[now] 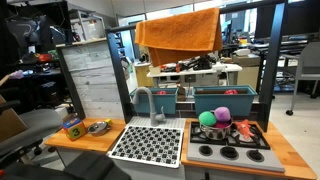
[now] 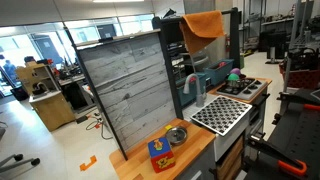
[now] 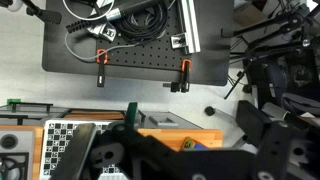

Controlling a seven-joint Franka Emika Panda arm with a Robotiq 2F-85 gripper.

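Note:
My gripper is open at the lower edge of the wrist view, its dark fingers wide apart with nothing seen between them. It hangs above the edge of the wooden counter [image 3: 180, 134]. An orange towel [image 1: 180, 36] drapes over the black rack. On the stove [image 1: 232, 147] are a green ball [image 1: 221, 114], a purple ball [image 1: 207, 118] and a red-orange item [image 1: 243, 129]. Left of the white sink grid [image 1: 147, 145] stand a metal bowl [image 1: 97, 128] and a yellow-and-red box [image 1: 74, 128].
Two teal bins [image 1: 222, 101] sit behind the sink and the stove. A faucet [image 1: 150, 100] rises behind the grid. In the wrist view, a dark base table [image 3: 205, 60] carries coiled cable [image 3: 148, 22] and orange clamps [image 3: 101, 57]. Bare floor [image 3: 80, 88] separates it from the counter.

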